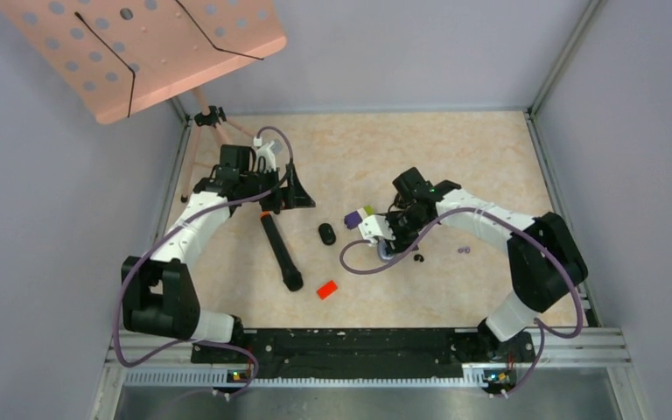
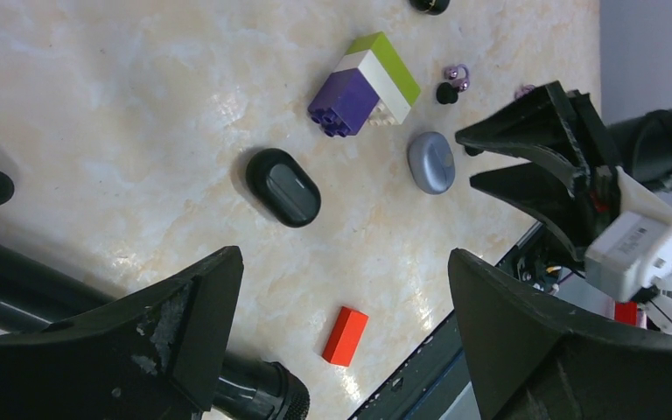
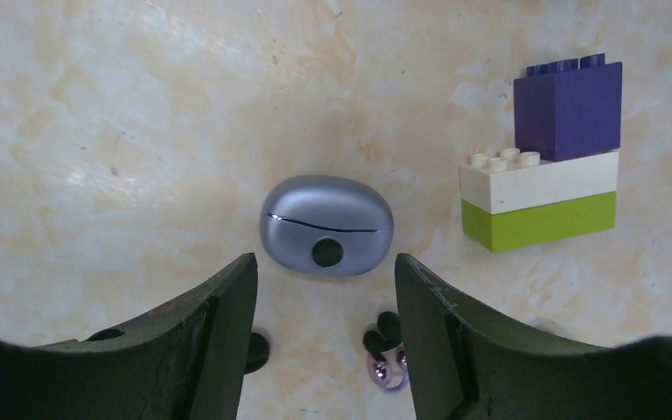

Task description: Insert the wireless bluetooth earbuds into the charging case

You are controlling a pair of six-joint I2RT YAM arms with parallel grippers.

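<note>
A blue-grey rounded case (image 3: 328, 210) with a seam and a black dot lies on the table, its lid down. My right gripper is above its near side, fingers part open, nothing between the fingers. Near it in the right wrist view are small black pieces (image 3: 383, 332) beside a purple pair (image 3: 388, 372), and another black piece (image 3: 257, 352) partly behind a finger; which are earbuds I cannot tell. In the left wrist view a closed black case (image 2: 283, 187) lies below my open, empty left gripper.
A purple, white and green block stack (image 2: 366, 86) stands near the blue-grey case. A black microphone (image 1: 281, 252) and a red block (image 1: 326, 290) lie at the front left. The table's back right is clear.
</note>
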